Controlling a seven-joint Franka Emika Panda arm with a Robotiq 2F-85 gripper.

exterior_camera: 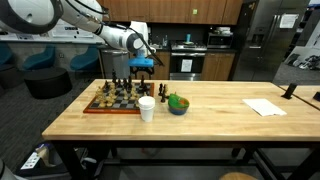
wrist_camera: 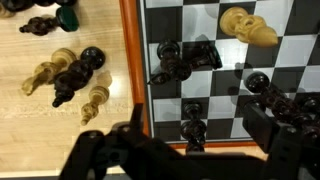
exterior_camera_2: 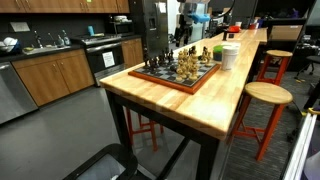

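Note:
My gripper hangs over the edge of the chessboard (exterior_camera: 115,110), its fingers wide apart in the wrist view. Below and between the fingers stands a dark chess piece (wrist_camera: 193,127); I cannot tell how far down it is. Another dark piece (wrist_camera: 180,66) lies on the board, and a pale piece (wrist_camera: 249,26) is farther up. Off the board, on the wood, lie dark pieces (wrist_camera: 78,75) and pale pieces (wrist_camera: 95,103). In the first exterior view the gripper (exterior_camera: 142,72) is small, above the board's far side.
On the wooden table (exterior_camera: 215,120), a white cup (exterior_camera: 147,108) and a bowl (exterior_camera: 178,105) with green and red things stand right of the board. A white paper (exterior_camera: 264,107) lies farther right. Much of the table's right half is bare.

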